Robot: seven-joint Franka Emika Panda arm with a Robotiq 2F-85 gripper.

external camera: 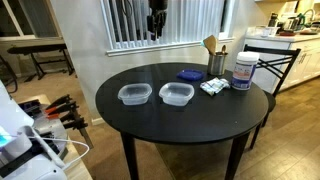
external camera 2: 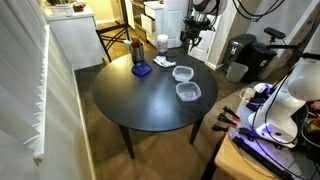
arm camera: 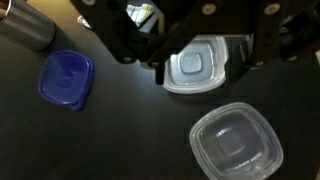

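Observation:
Two clear plastic containers stand apart on the black round table (external camera: pixel 200 125). The left container (external camera: pixel 134 94) and the right container (external camera: pixel 177 94) both appear empty and upright. From the other side they show as the front container (external camera 2: pixel 188 91) and the back container (external camera 2: pixel 183 74). High above the table, at the top of the first exterior view, hangs my gripper (external camera: pixel 154 36), open and holding nothing. In the wrist view one container (arm camera: pixel 236 142) lies lower right; the other container (arm camera: pixel 196 65) is partly covered by the gripper's dark parts.
A blue lid (external camera: pixel 190 75) lies farther back. Near it are a metal canister of utensils (external camera: pixel 217 63), a patterned cloth (external camera: pixel 214 87) and a white tub (external camera: pixel 244 70). The table's front is bare. A chair (external camera: pixel 272 68) stands behind the table.

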